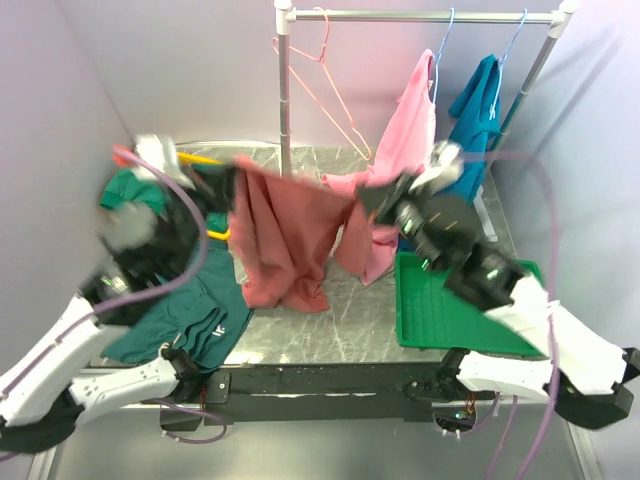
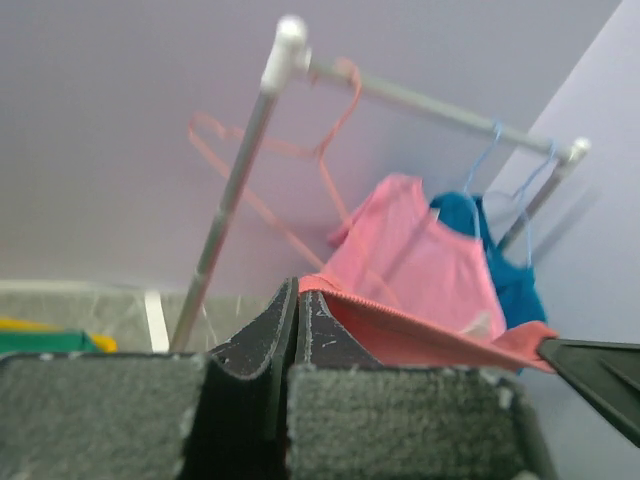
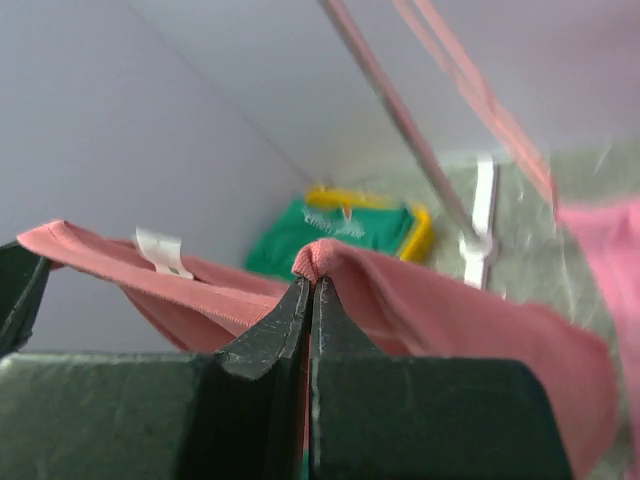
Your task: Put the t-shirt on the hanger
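Note:
A coral t-shirt (image 1: 285, 235) hangs stretched between my two grippers over the table, blurred by motion. In the left wrist view, my left gripper is shut on an edge of the cloth. The right wrist view shows my right gripper shut on a bunched bit of the same shirt, with a white label (image 3: 163, 252) at its edge. Behind the shirt, an empty coral hanger (image 1: 325, 75) hangs from the left end of the rack's bar (image 1: 425, 16).
A pink shirt (image 1: 405, 130) and a teal shirt (image 1: 475, 125) hang on blue hangers at the right of the rack. An empty green tray (image 1: 465, 310) sits front right. Folded dark green clothes (image 1: 185, 305) lie front left. The rack's left post (image 1: 284, 110) stands behind the shirt.

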